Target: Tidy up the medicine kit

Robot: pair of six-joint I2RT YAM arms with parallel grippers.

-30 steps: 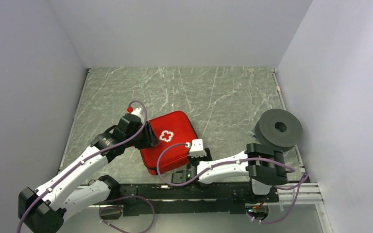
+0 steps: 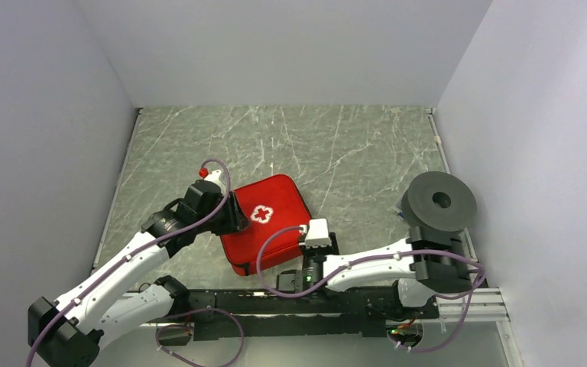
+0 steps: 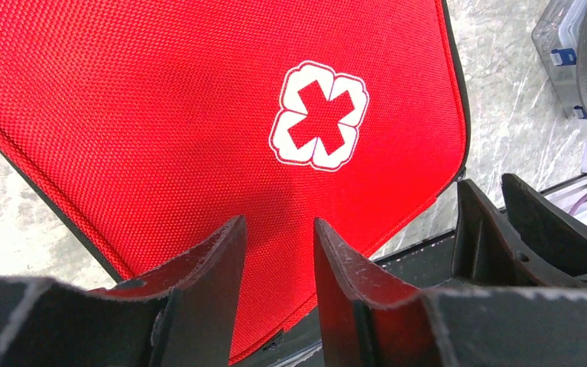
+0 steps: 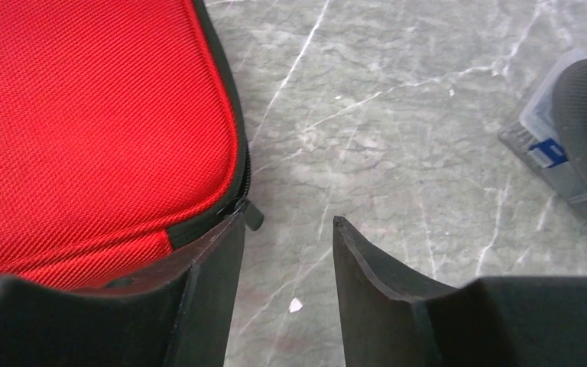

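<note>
A red medicine kit (image 2: 279, 200) with a white cross emblem lies closed and angled on the table. My left gripper stands part open above the kit's lid, with a gap between its fingers and nothing held. At the kit's right front corner hovers my right gripper, also open and empty. A black zip tab (image 4: 254, 216) sticks out from that corner, close by the tip of the gripper's left finger (image 4: 218, 267). The right arm hides part of the kit's front right side in the top view.
A dark grey round disc (image 2: 428, 206) sits at the table's right side, over a clear plastic container (image 4: 539, 153) with a blue label. The marble table (image 2: 306, 138) is bare behind the kit. Walls close in on both sides.
Compared with a second ago, my right arm and gripper have shifted to the right at the kit's front right corner. The left arm and the kit look unmoved.
</note>
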